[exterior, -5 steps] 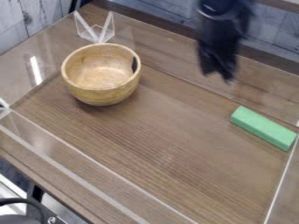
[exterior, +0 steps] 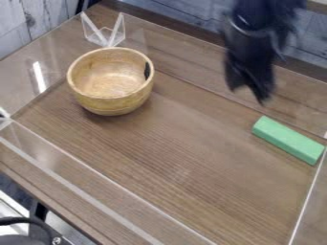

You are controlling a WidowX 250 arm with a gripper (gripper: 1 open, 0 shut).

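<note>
My gripper [exterior: 248,84] hangs blurred and dark at the upper right, above the table; whether anything is between its fingers is too blurred to see. A green rectangular block [exterior: 288,140] lies on the wooden table below and to the right of it. A round wooden bowl [exterior: 110,94] stands on the left half of the table, with its inside looking empty.
The wooden table [exterior: 153,182] is clear in the middle and front. Clear plastic strips run along its left edge and an angled transparent stand [exterior: 105,33] sits at the back left. Grey wooden boards form the wall behind.
My gripper has shifted a little over the last second, ending slightly lower and nearer the green block. The bowl and the block have not moved.
</note>
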